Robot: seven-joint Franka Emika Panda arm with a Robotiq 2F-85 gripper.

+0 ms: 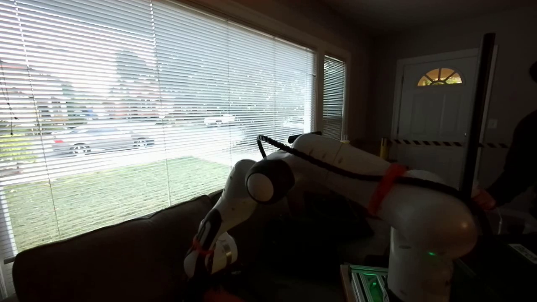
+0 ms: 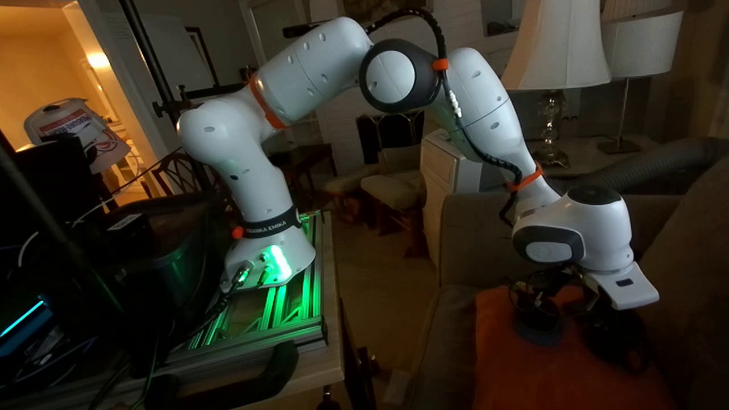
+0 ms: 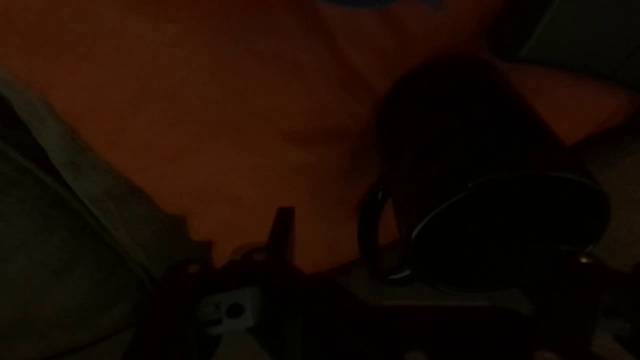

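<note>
A dark mug shows at the right of the wrist view, its opening turned towards my gripper and its handle on the left side. An orange cloth lies under it. My gripper is open: one of its fingers stands left of the handle, while the other side is by the right part of the rim, hard to make out in the dark. No grip on the mug shows. In exterior view 2 the hand is low over the orange cloth, with dark shapes beneath it.
Around the cloth is the sofa, its backrest rising close beside the arm. A bit of something blue and a grey-green item lie at the far edge of the wrist view. Lamps stand behind the sofa.
</note>
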